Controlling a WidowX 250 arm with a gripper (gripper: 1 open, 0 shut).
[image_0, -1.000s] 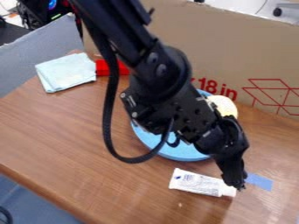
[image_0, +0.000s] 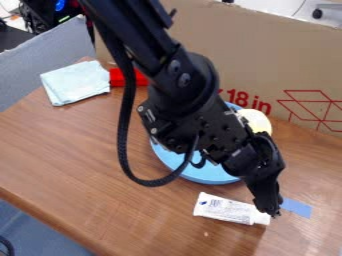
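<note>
The black gripper (image_0: 266, 205) hangs low over the wooden table at the right, its fingertips beside the right end of a white tube (image_0: 227, 208) with printed text. Whether its fingers are open or shut is unclear from this angle. Behind the arm lies a blue plate (image_0: 178, 158), partly hidden, with a pale yellow round object (image_0: 257, 120) near its back right. A light blue strip (image_0: 297, 208) lies just right of the fingertips.
A folded pale cloth (image_0: 75, 82) and a red object (image_0: 120, 76) sit at the back left. A large cardboard panel (image_0: 287, 65) stands behind. The table's left front (image_0: 67, 170) is clear.
</note>
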